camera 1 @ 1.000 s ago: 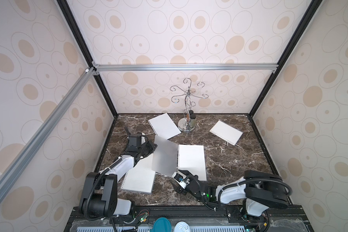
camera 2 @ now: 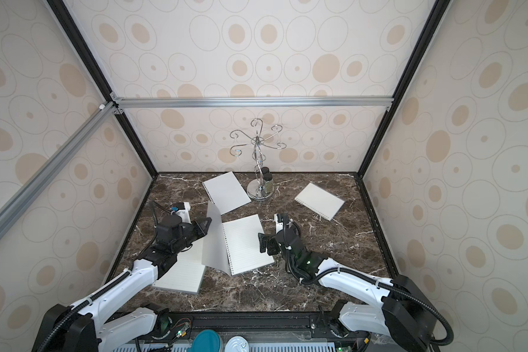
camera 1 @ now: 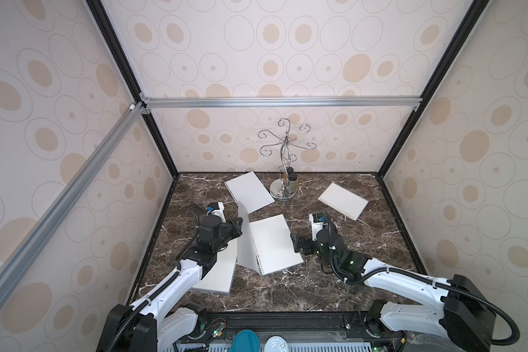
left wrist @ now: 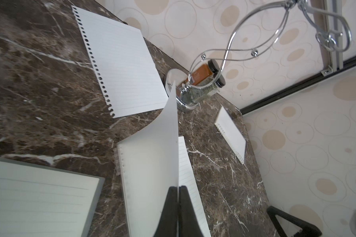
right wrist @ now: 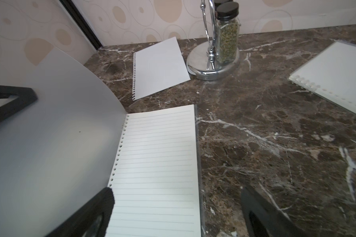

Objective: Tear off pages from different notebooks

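Observation:
A spiral notebook lies in the middle of the table, its lined page [camera 1: 277, 243] facing up. Its grey translucent cover [camera 1: 247, 241] stands raised along the left side. My left gripper is shut on the edge of that cover, which rises curved from between the fingers in the left wrist view. Over the notebook's right edge, my right gripper stands open. Nothing is between its fingers; the lined page [right wrist: 158, 165] and bare table show in the gap. Another lined notebook [camera 1: 217, 274] lies at the front left, partly under my left arm.
One loose torn sheet [camera 1: 250, 191] lies at the back left. Beside it stands a metal rack [camera 1: 284, 189] with spice jars [right wrist: 227, 37]. A closed notebook [camera 1: 343, 200] lies at the back right. Marble table [camera 1: 369, 246] is clear at right.
The right gripper has moved from the notebook's front edge to its right side. The notebook has shifted left and turned slightly, while its cover has swung more upright with the left gripper.

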